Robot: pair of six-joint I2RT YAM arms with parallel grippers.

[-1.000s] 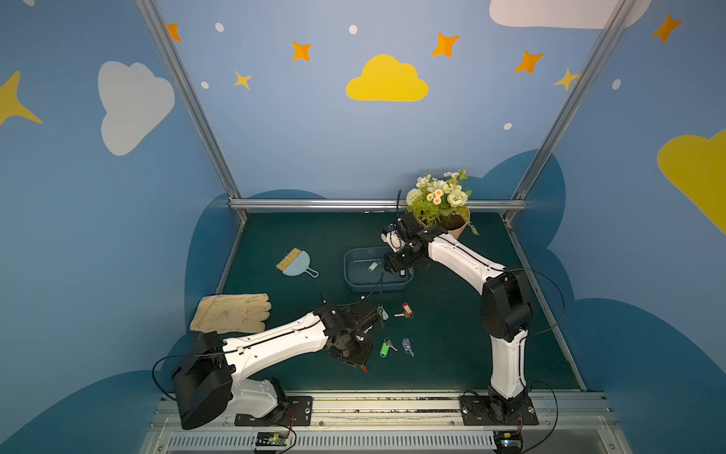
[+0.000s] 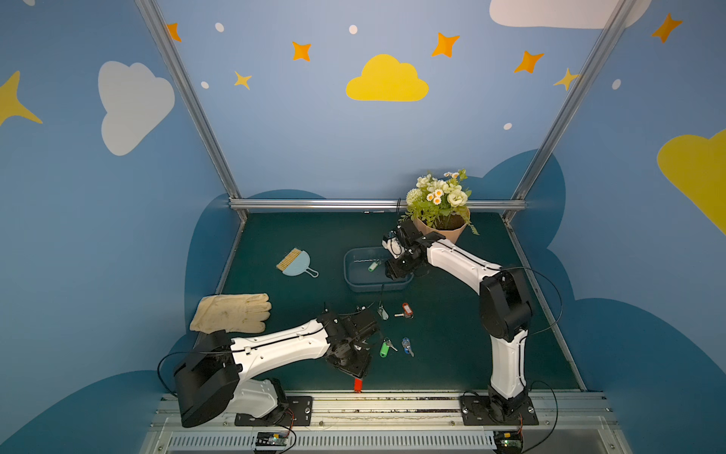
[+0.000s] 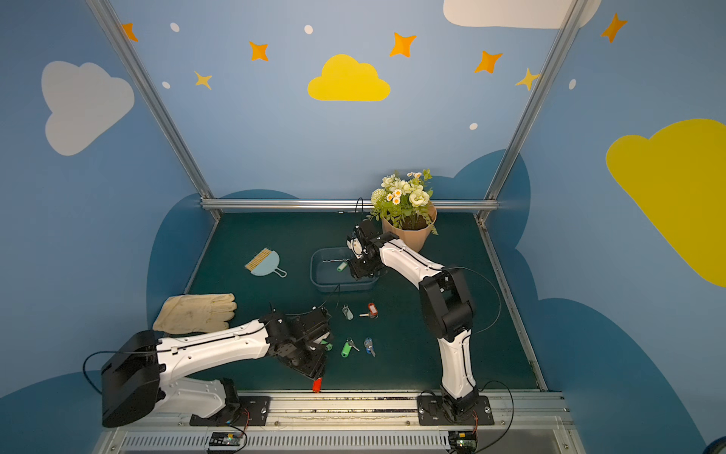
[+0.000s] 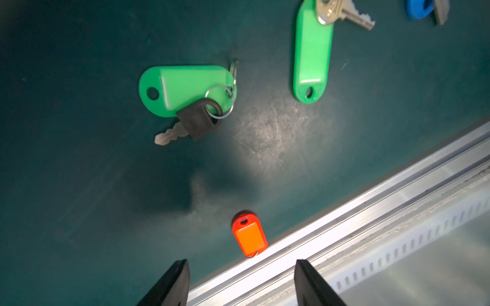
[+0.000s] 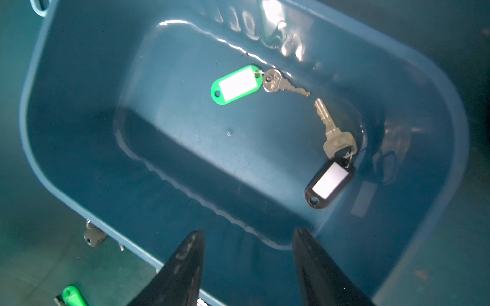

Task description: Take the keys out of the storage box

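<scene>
In the right wrist view the blue storage box (image 5: pixel 240 137) holds a green-tagged key (image 5: pixel 237 85) and a black-tagged key (image 5: pixel 329 183). My right gripper is above the box, fingers apart and empty. My left gripper hangs open over the front of the table; a red key tag (image 4: pixel 250 235) lies beyond its fingertips, against the front rail. Several keys lie on the table outside the box: two with green tags (image 4: pixel 186 89) (image 4: pixel 314 53), one with a blue tag (image 2: pixel 407 346), a red one (image 2: pixel 407 310) and a grey one (image 2: pixel 383 311).
A flower pot (image 2: pixel 446 227) stands at the back right, close behind my right arm. Left of the box lies a dustpan with brush (image 2: pixel 297 262); a glove (image 2: pixel 231 312) rests at the left edge. The right part of the table is otherwise clear.
The red tag, earlier at the left gripper's tips, now lies apart from it by the front rail. My right gripper has lowered slightly over the box and covers the black tag from above.
</scene>
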